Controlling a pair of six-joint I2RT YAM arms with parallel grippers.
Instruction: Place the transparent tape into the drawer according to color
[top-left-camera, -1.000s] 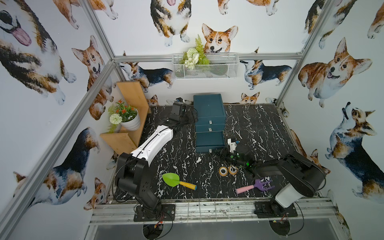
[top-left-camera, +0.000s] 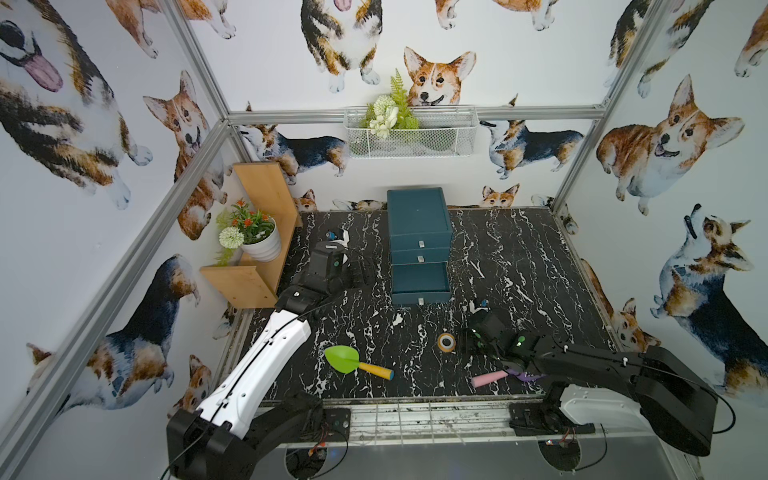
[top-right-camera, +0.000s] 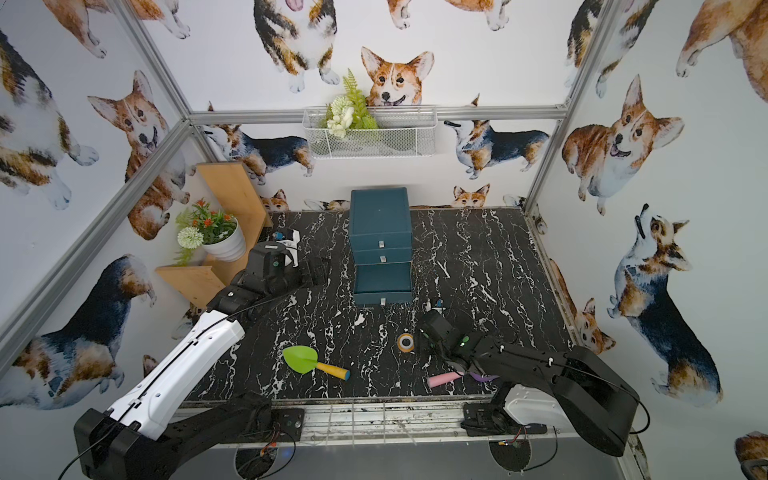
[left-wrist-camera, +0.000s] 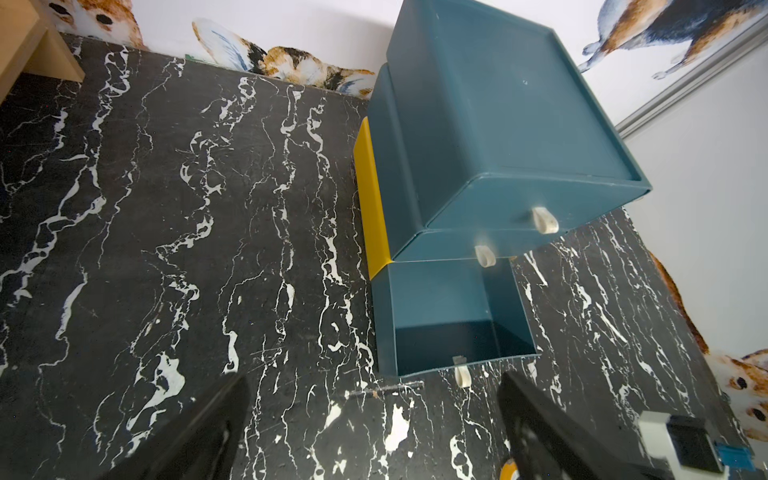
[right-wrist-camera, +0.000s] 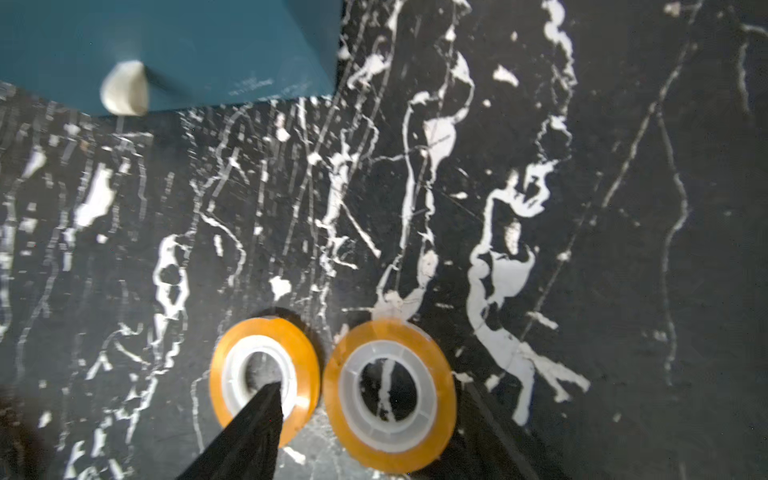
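Two rolls of clear tape with orange-yellow edges lie side by side on the table in the right wrist view, a left roll (right-wrist-camera: 305, 360) and a right roll (right-wrist-camera: 441, 376). My right gripper is open over them; the right roll appears between its fingers, which are not closed on it. In the top left view only one roll (top-left-camera: 440, 349) shows, with the other hidden by the right gripper. The blue cabinet (top-left-camera: 417, 214) has its bottom drawer (top-left-camera: 421, 301) pulled out and empty. My left gripper (top-left-camera: 357, 277) is open and empty, left of the cabinet.
A green trowel (top-left-camera: 342, 359) with a yellow handle and a pink-handled purple tool (top-left-camera: 489, 378) lie near the front. A wooden stand (top-left-camera: 240, 286) with a potted plant (top-left-camera: 262, 244) is at the left. Table right of the cabinet is clear.
My left arm has drawn back leftward from beside the cabinet. My right gripper has moved from the drawer front toward the tape rolls and now covers one. The drawer has stayed open.
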